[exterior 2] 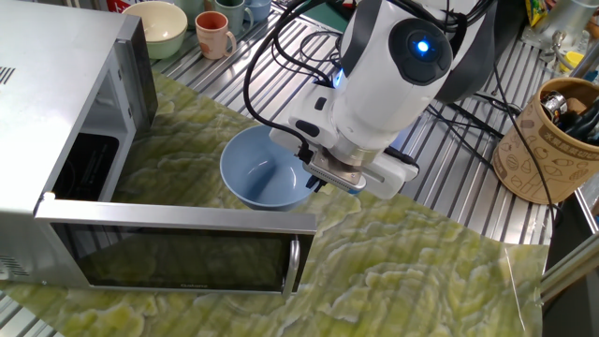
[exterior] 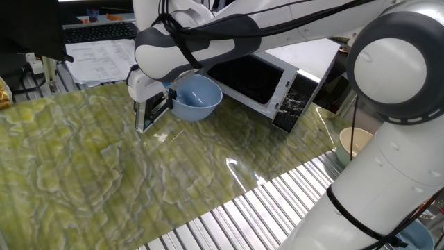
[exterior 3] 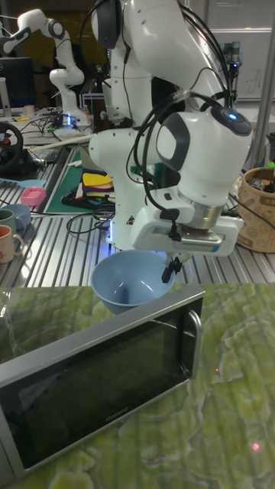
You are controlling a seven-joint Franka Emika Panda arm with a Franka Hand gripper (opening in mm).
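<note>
A light blue bowl [exterior: 197, 97] sits on the green marbled mat in front of the microwave [exterior 2: 70, 70], whose door [exterior 2: 178, 251] stands swung open. In exterior view 2 the bowl lies behind that door, and its inside looks empty apart from a shadow. My gripper [exterior 3: 172, 269] is low at the bowl's rim, with dark fingertips beside or against it. The hand covers much of the fingers in exterior view 2, so whether they pinch the rim or only stand next to it is unclear. The door hides the bowl's lower part in exterior view 3.
A cream bowl [exterior 2: 157, 28] and a pink mug [exterior 2: 214, 36] stand beyond the microwave. A brown utensil holder [exterior 2: 543, 145] is on the opposite side of the arm. The green mat [exterior: 76, 167] has wide free room away from the microwave.
</note>
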